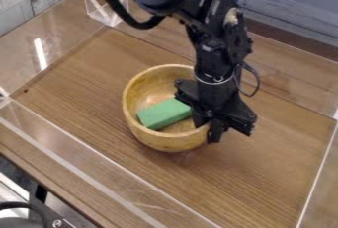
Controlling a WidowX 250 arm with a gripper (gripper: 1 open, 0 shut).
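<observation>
A yellow bowl [145, 126] holding a green block [164, 114] rests on the wooden table in the centre. My black gripper [216, 121] is at the bowl's right rim, shut on it, its fingertips low near the table top.
The wooden tray floor [79, 104] is clear to the left and in front [211, 183]. A raised back wall runs along the top, and a clear plastic bracket [106, 5] sits at the upper left corner.
</observation>
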